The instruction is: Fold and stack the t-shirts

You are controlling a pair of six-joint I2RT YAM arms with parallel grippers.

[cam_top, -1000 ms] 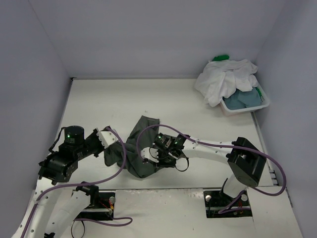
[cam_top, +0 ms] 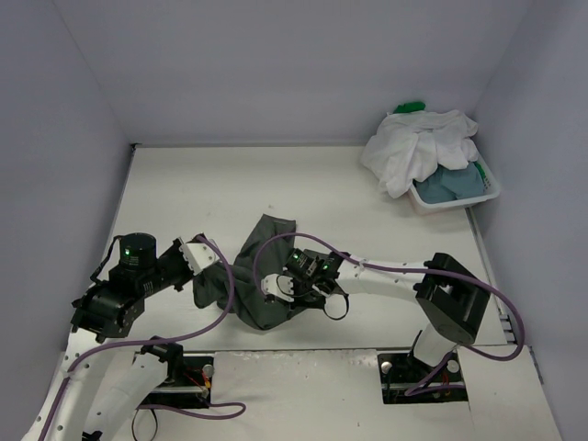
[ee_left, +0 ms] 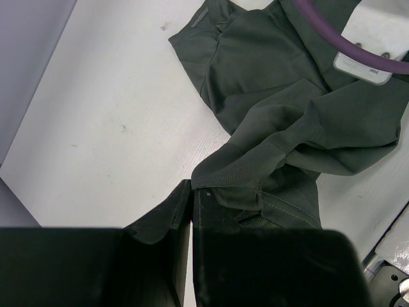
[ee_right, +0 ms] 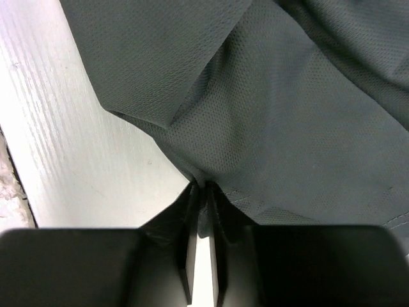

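A crumpled dark grey-green t-shirt (cam_top: 262, 239) lies on the white table, stretching between both grippers. My left gripper is shut on a folded edge of it at the shirt's left part, which looks slightly lifted in the top view. My right gripper is low on the shirt's near right, fingertips close together at the cloth's edge; whether they are fully shut on it is hard to tell. In the top view the right arm hides part of the shirt.
A white bin (cam_top: 491, 188) at the back right holds white cloth (cam_top: 413, 147) and teal cloth (cam_top: 450, 184). The back and left of the table (cam_top: 193, 179) are clear. Grey walls surround the left, back and right.
The right arm has shifted very slightly at its elbow. The left arm and the shirt look almost the same.
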